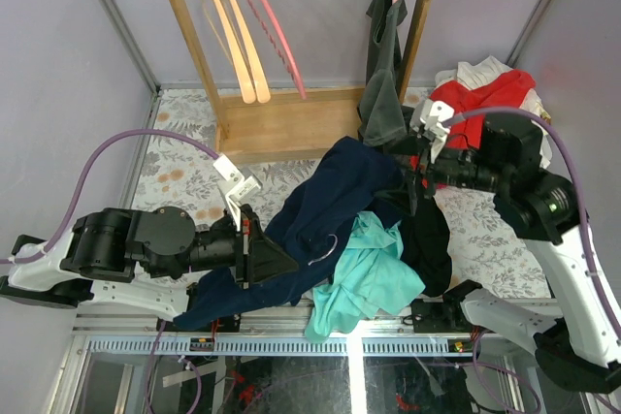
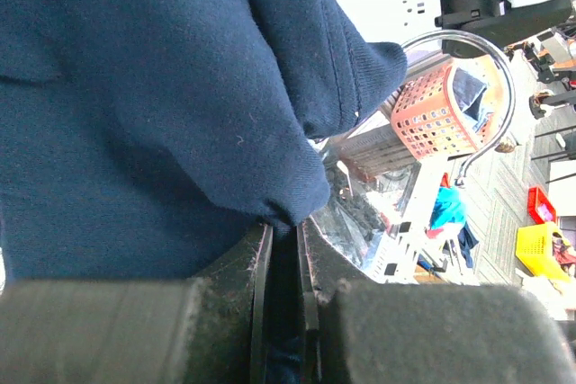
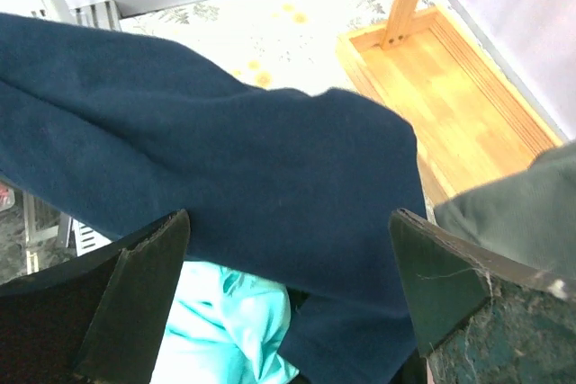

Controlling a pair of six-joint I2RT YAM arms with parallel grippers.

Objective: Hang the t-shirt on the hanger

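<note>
The navy t-shirt [image 1: 335, 186] stretches diagonally across the middle in the top view. My left gripper is shut on its cloth near the lower left. A curved metal hanger hook [image 2: 509, 101] shows beyond the cloth in the left wrist view, and as a small hook [image 1: 333, 251] against the shirt from above; the rest of that hanger is hidden. At the shirt's upper right end is my right gripper [image 1: 417, 186]. It stands open, its fingers [image 3: 144, 290] wide apart with navy cloth visible between and beyond them.
A turquoise cloth [image 1: 364, 273] and a black cloth [image 1: 427, 244] lie by the shirt. On the wooden rack [image 1: 291, 128] hang wooden hangers [image 1: 247, 46], a pink hanger [image 1: 277, 26] and a dark green garment [image 1: 381, 75]. A red cloth [image 1: 485, 99] is piled at right.
</note>
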